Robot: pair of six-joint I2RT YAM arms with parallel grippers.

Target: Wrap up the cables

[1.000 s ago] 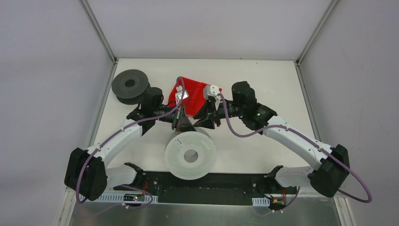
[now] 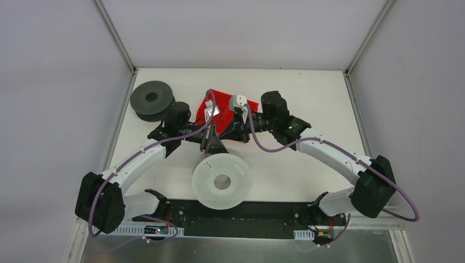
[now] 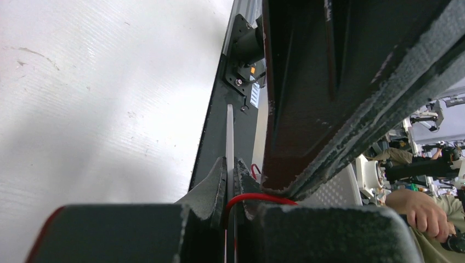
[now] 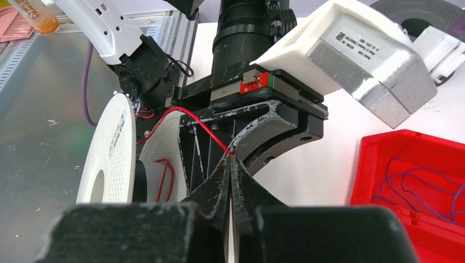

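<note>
A white perforated spool (image 2: 205,189) stands at the table's front middle, with turns of red cable (image 4: 167,178) in its hub area. My left gripper (image 2: 210,150) is just above and behind it, shut; in the left wrist view the red cable (image 3: 255,196) enters between its fingers. Close beside it on the right, my right gripper (image 2: 224,136) is shut. In the right wrist view the cable arcs from the spool across the left gripper's dark finger (image 4: 285,123) to the right fingertips; no grip on it can be made out.
Behind the grippers lies a red tray (image 2: 222,98), holding thin blue-purple wire (image 4: 406,189). A dark grey spool (image 2: 159,90) occupies the back left. The table's right side (image 2: 312,98) is clear.
Over the last second my right arm has moved left, bringing its gripper closer to the left one. The left arm and the white spool show no clear movement.
</note>
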